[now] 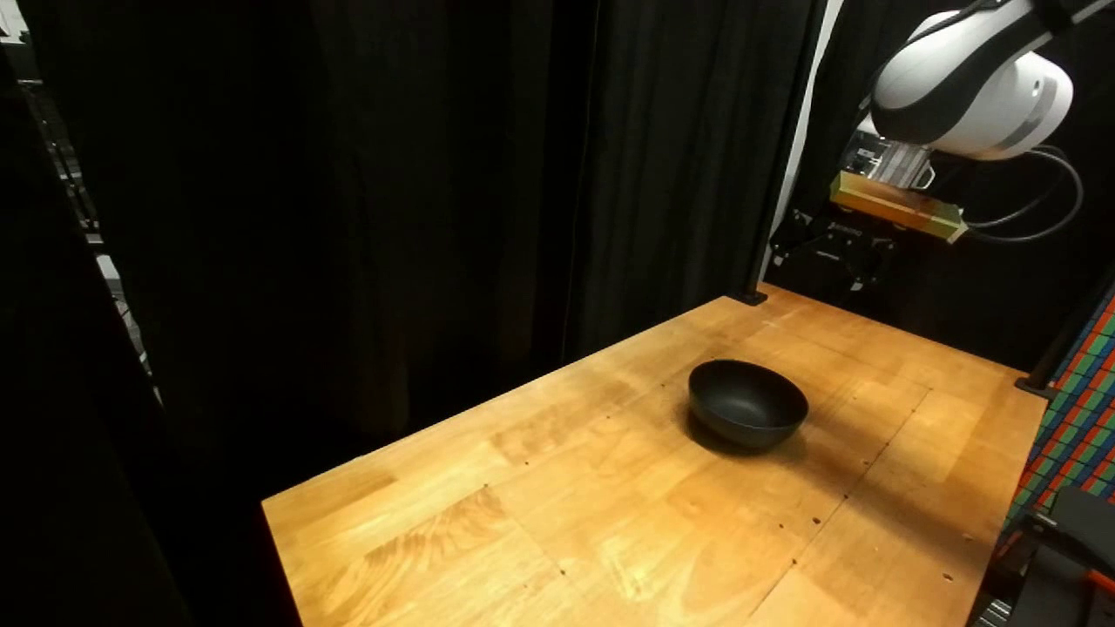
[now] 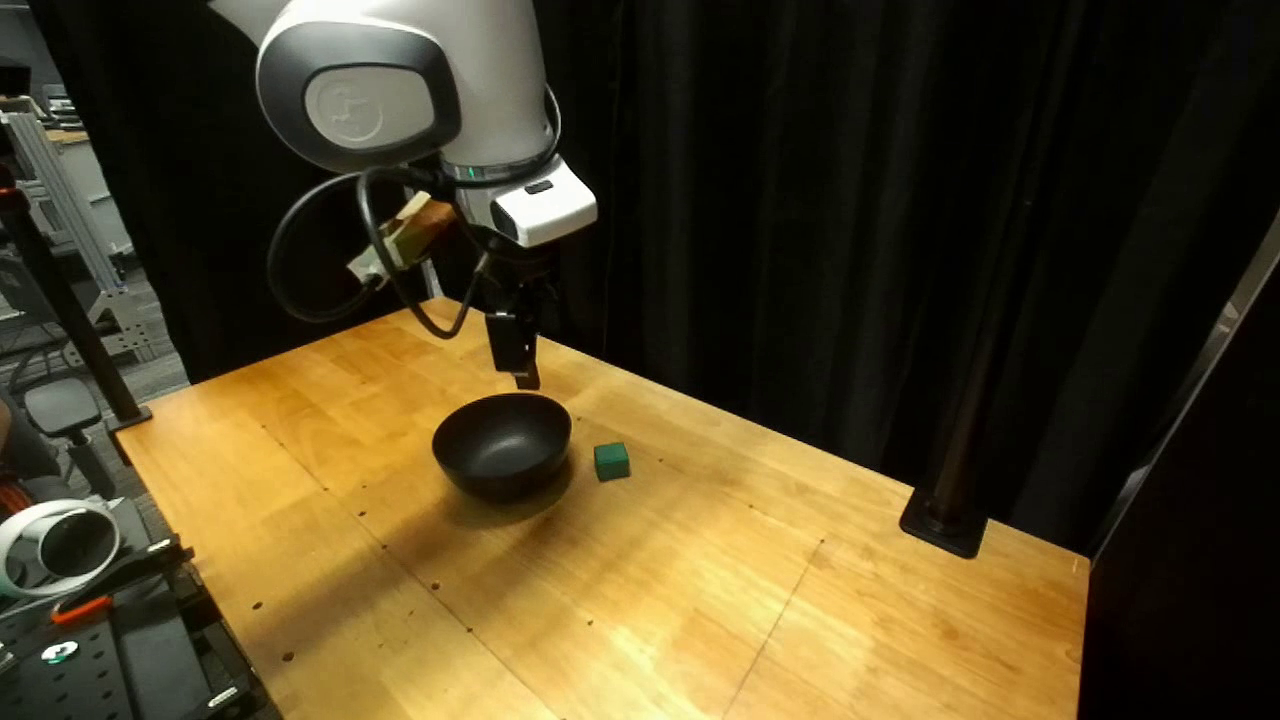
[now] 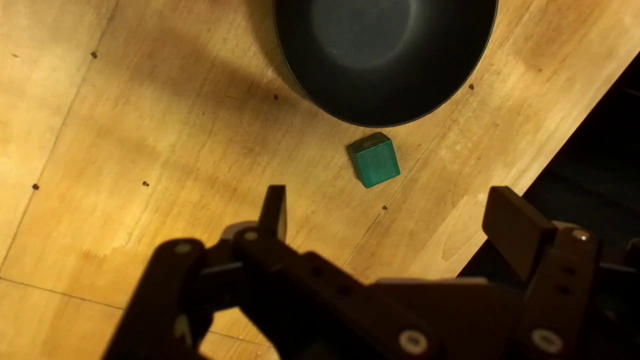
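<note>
A small green cube (image 2: 611, 461) rests on the wooden table just beside a black bowl (image 2: 503, 444). From the wrist, the cube (image 3: 375, 161) appears close outside the rim of the bowl (image 3: 387, 66), whose inside looks empty. My gripper is wide open above the table, its two fingers far apart with nothing between them. In exterior view 1 the gripper (image 1: 826, 261) hangs in the air beyond the bowl (image 1: 747, 404), which hides the cube there.
The wooden table (image 2: 720, 576) is otherwise mostly bare, with wide free room around the bowl. Black curtains hang past its edge. A black post base (image 2: 943, 522) stands on the edge at right in exterior view 2.
</note>
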